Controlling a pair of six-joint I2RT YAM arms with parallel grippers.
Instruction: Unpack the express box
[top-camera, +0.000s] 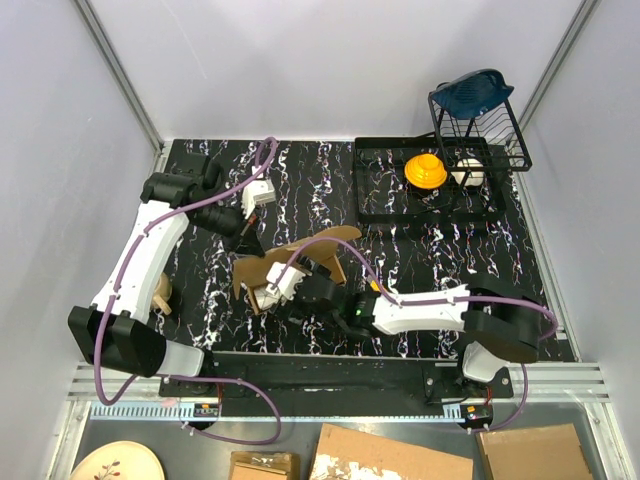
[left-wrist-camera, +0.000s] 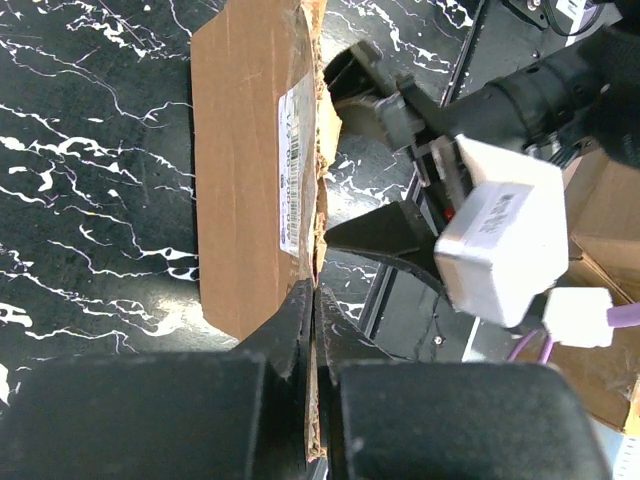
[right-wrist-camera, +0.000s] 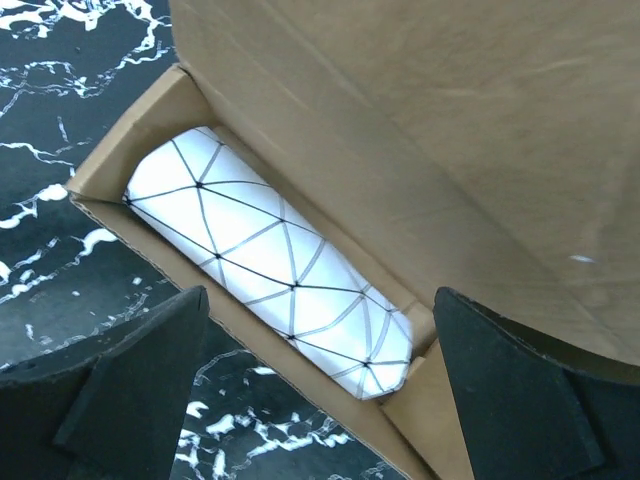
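An open cardboard box (top-camera: 262, 266) sits between my grippers at the front middle of the black marbled counter. Its raised flap (left-wrist-camera: 240, 170), with a white barcode label (left-wrist-camera: 294, 165), runs down between the fingertips of my left gripper, which is shut. Inside the box, in the right wrist view, lies a long white wrapped item (right-wrist-camera: 265, 260) with black triangle lines. My right gripper stands open low over that item, a finger to either side, nothing held.
A black drying rack (top-camera: 360, 180) with a yellow bowl (top-camera: 426, 170), a white item and a blue tray (top-camera: 470, 92) stands at the back right. A beige object (top-camera: 162, 290) is at the left. Cardboard lies off the counter's front edge.
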